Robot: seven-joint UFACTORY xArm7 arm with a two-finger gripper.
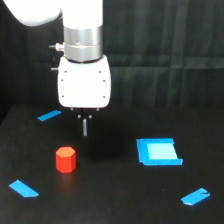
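Note:
My gripper [84,126] hangs from the white arm above the dark table, a little up and right of a red hexagonal block [65,159]. Its fingers are thin and small, and I cannot tell whether they are open or shut. A light square with a blue border [161,151] lies to the right on the table.
Blue tape strips [24,189] mark the table at front left, back left and front right [195,196]. The middle of the table is clear. A dark backdrop stands behind.

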